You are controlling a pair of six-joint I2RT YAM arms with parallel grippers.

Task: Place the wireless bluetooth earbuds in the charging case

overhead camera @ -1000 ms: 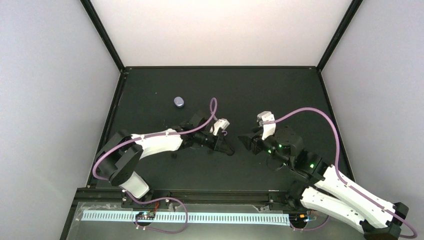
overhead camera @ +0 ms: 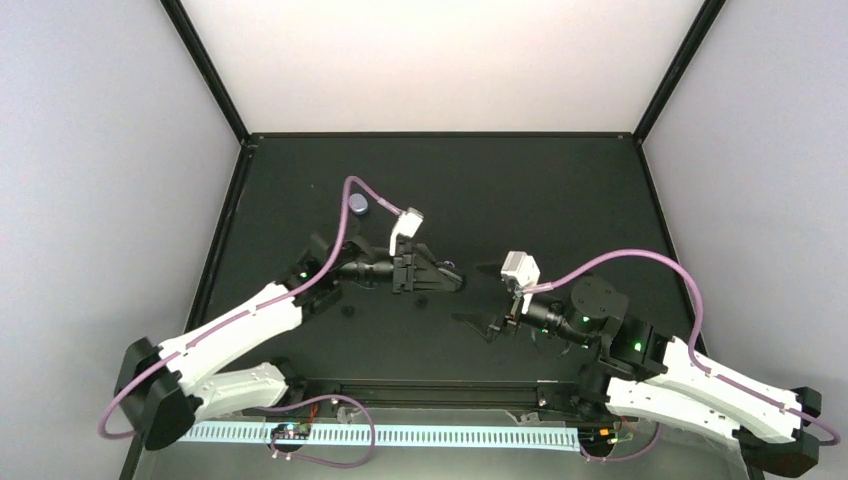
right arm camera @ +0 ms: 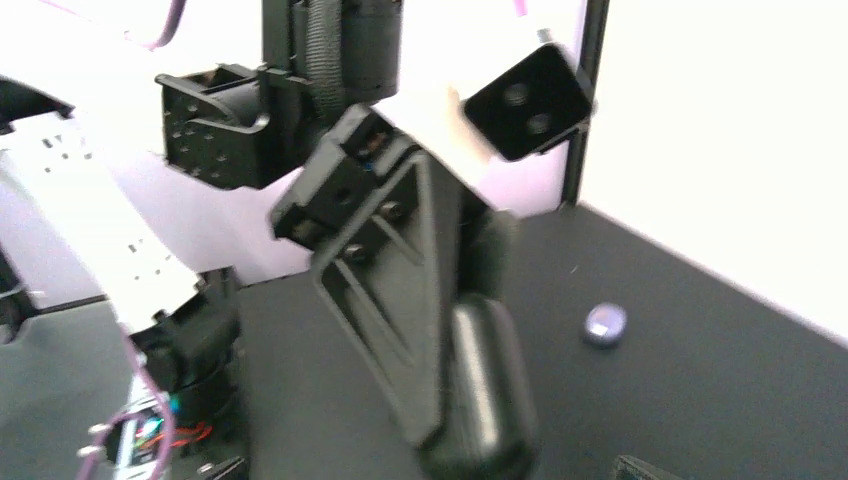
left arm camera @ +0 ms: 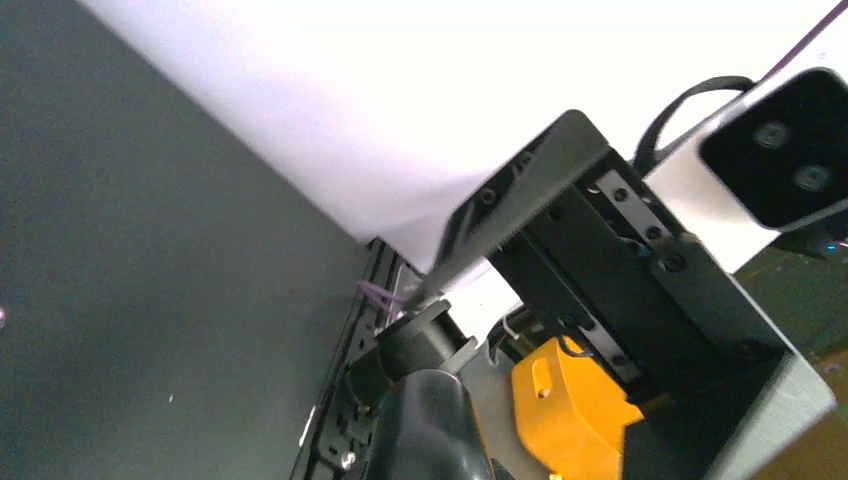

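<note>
My left gripper point(overhead camera: 458, 278) is shut on a dark, glossy, rounded thing, which may be the charging case; its dark top point(left arm camera: 428, 425) shows at the bottom of the left wrist view. A small lilac piece point(overhead camera: 448, 265), likely an earbud, lies beside that gripper in the top view. My right gripper point(overhead camera: 480, 294) stands open across from the left one, its fingertips spread wide apart at the bottom of the right wrist view. Farther back on the mat lies a lilac oval thing point(overhead camera: 358, 204); whether it belongs to the case I cannot tell.
The black mat point(overhead camera: 560, 190) is bare at the back right. Both arms reach over its middle, with little room between the grippers. Two small dark spots point(overhead camera: 347, 311) show near the left arm. The rail point(overhead camera: 450, 390) bounds the front.
The left gripper has moved back from the front, its arm swinging higher. The right gripper has shifted slightly forward and left, looking wider now. A lilac spot by the left gripper still shows.
</note>
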